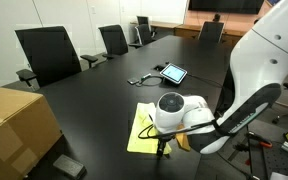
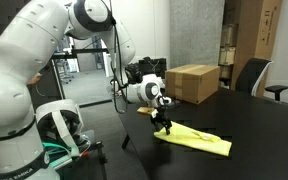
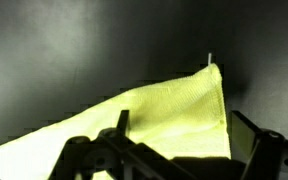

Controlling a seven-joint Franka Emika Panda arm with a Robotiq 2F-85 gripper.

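A yellow cloth [image 3: 174, 118] lies on the dark table, one corner pointing up in the wrist view and a fold running across it. Exterior view 2 has the cloth [image 2: 206, 139] stretched out to the right of the gripper [image 2: 162, 128]. In exterior view 1 the arm hides part of the cloth [image 1: 142, 133]. Just above the cloth's near end, my gripper stands open, its two fingers apart with the cloth visible below and between them. Whether the fingertips touch the cloth I cannot tell.
A large cardboard box [image 1: 19, 130] stands on the table at the left, with a small grey block [image 1: 69, 166] beside it. Farther back lies a tablet [image 1: 173, 73] with cables near it. Bare tabletop [image 1: 94, 115] lies between box and cloth.
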